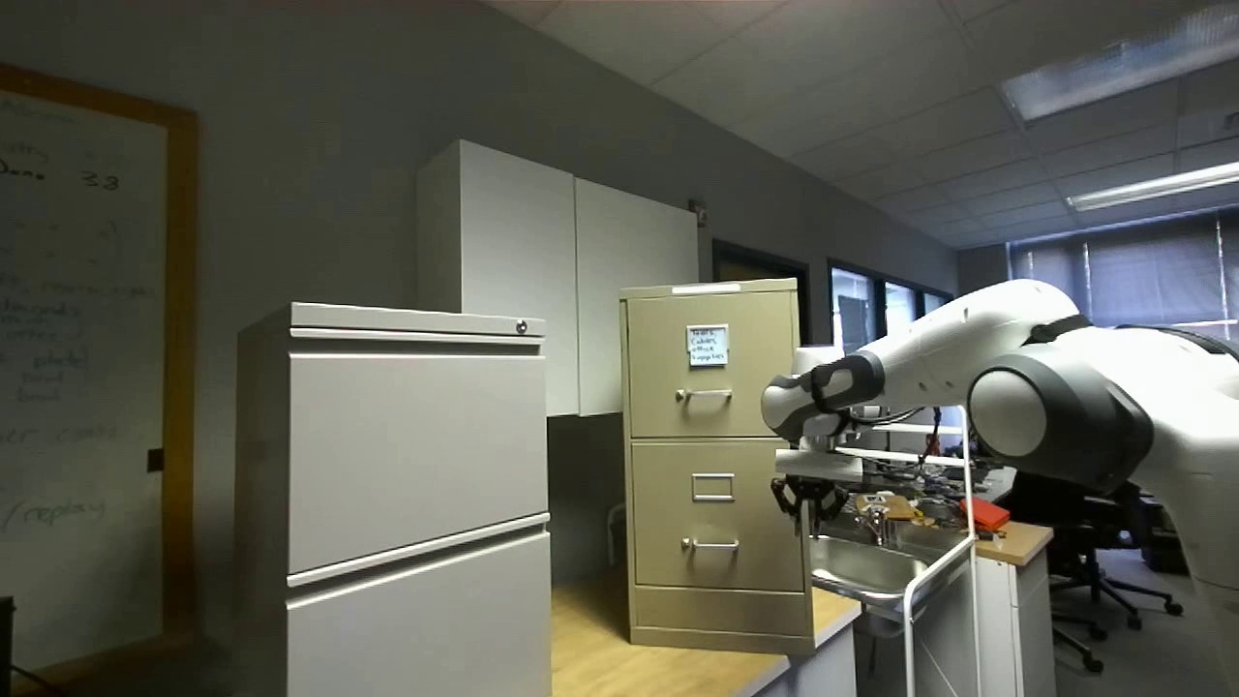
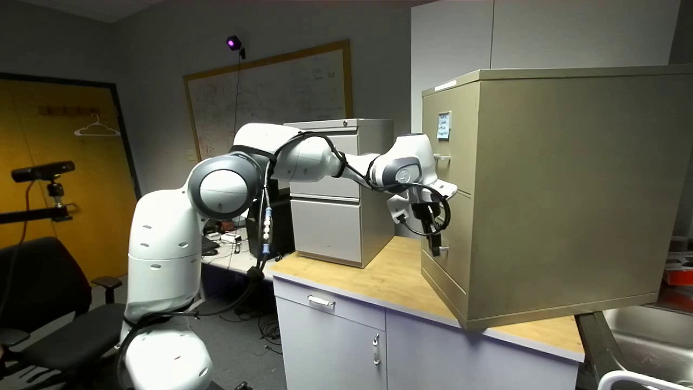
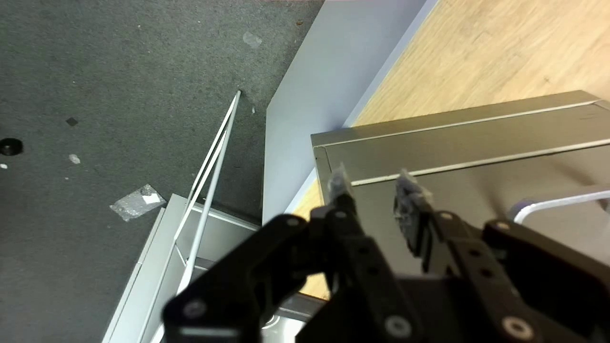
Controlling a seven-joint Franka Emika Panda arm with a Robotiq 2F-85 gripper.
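Observation:
A tan two-drawer filing cabinet point(image 1: 709, 401) stands on the wooden counter, both of its drawers closed. The upper drawer has a label point(image 1: 708, 345) and a handle point(image 1: 704, 395); the lower one has a similar handle point(image 1: 710, 545). My gripper point(image 1: 809, 511) is open and points down in front of the cabinet, level with the lower drawer. From the wrist, a gap shows between the fingers, with nothing held. The lower drawer's handle point(image 3: 563, 201) lies off to their right, apart from them.
A grey filing cabinet point(image 2: 325, 227) occupies the counter's other end. Bare wood point(image 2: 396, 266) separates the two cabinets. Near the sink point(image 1: 865, 567) stands a white metal frame point(image 1: 970, 488). Open floor point(image 3: 114, 85) lies in front of the counter.

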